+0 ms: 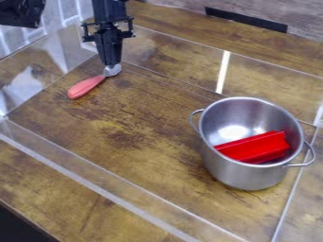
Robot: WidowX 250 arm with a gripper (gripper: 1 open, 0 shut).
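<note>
At the upper left, my dark gripper [111, 59] points down, its fingertips at the metal head of a utensil with a pink-red handle [86, 87], which lies on the wooden table [139, 151]. The gripper looks shut; whether anything thin is between its fingers is too small to tell. A steel pot [250, 170] with two handles stands at the right, holding a red block-like item [252, 146].
The middle and lower left of the table are clear. Pale tape strips [225, 71] mark the surface. A dark object [19, 11] is at the top left corner.
</note>
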